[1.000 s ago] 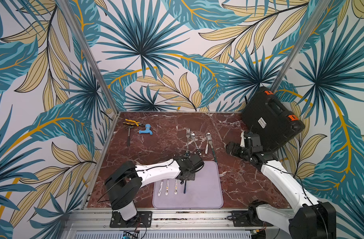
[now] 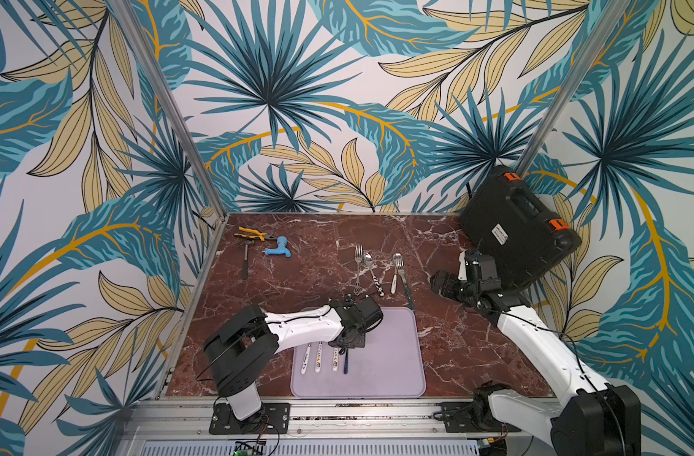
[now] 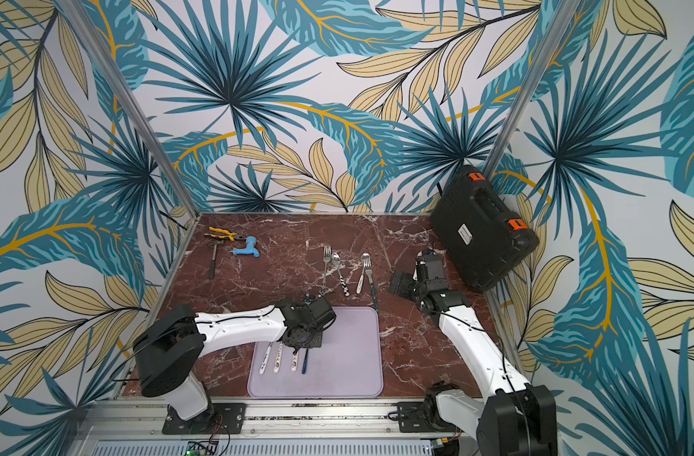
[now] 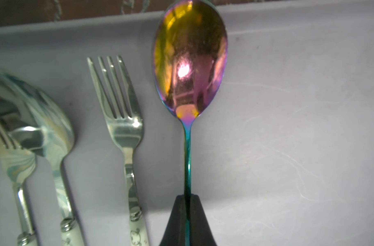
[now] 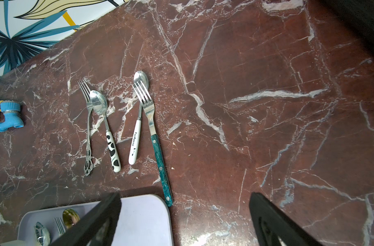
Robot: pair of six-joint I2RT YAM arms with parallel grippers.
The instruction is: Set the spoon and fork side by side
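Observation:
In the left wrist view, my left gripper is shut on the thin handle of an iridescent spoon [image 4: 190, 53], bowl pointing to the tray's far rim. Just left of that spoon lies a fork [image 4: 127, 133] with a white patterned handle. Farther left, a silver spoon [image 4: 58, 143] partly overlaps another fork [image 4: 19, 168]. All are over the lilac tray [image 4: 301, 155]; I cannot tell whether the held spoon touches it. My right gripper stands open above bare table, its fingers wide apart and empty.
Behind the tray lie two more pairs: an ornate fork [image 5: 88, 119] by a spotted-handle spoon [image 5: 112, 149], and a white-handled spoon [image 5: 135, 141] touching a green-handled fork [image 5: 160, 164]. A black case [image 2: 514, 228] stands back right. The tray's right half is clear.
My left gripper has carried the iridescent spoon left and lower, closer to the white-handled fork. My right arm has stayed still.

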